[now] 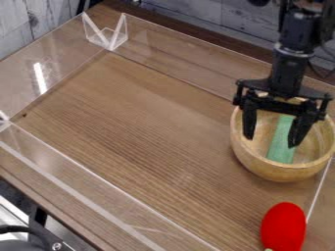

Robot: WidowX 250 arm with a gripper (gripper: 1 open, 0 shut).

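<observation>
My black gripper (272, 118) is open over a round wooden bowl (267, 169) at the right, its fingers spread across the bowl's upper part. Inside the bowl a pale green oblong object (281, 145) lies upright in the view, between and below the fingers; whether they touch it I cannot tell. A red rounded object (284, 228) lies at the lower right, apart from the bowl.
A clear wire-like holder (105, 31) stands at the back left. The wooden table (118, 137) is otherwise bare across its middle and left, with a raised edge along the back.
</observation>
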